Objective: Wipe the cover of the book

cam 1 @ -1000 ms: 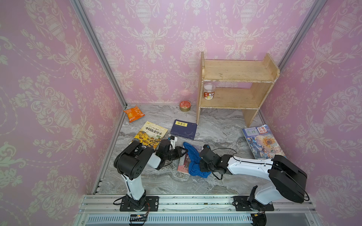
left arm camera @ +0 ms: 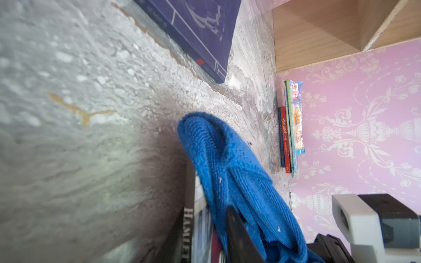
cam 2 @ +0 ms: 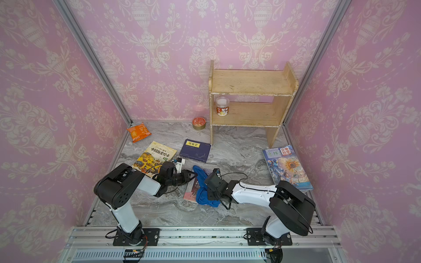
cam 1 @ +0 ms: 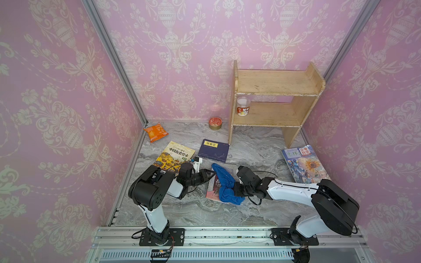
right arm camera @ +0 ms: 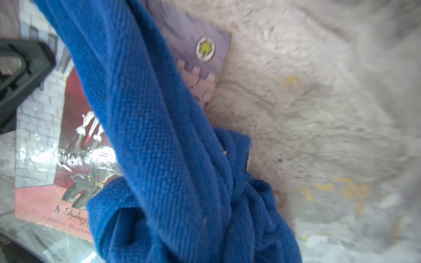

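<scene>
A pink-covered Hamlet book lies flat on the marble table, partly covered by a bunched blue cloth. My left gripper is at the book's left side; in the left wrist view its dark fingers are at the spine, low in the frame, and how wide they stand is hard to tell. My right gripper is over the cloth at the book's right, shut on it; its fingertips are largely hidden by cloth.
A navy book lies behind, a yellow book at left, a stack of books at right. A wooden shelf with a jar, a red tin and an orange packet stand or lie at the back.
My left gripper has drawn slightly left from the cloth. My right gripper has shifted a little to the right compared with one second ago.
</scene>
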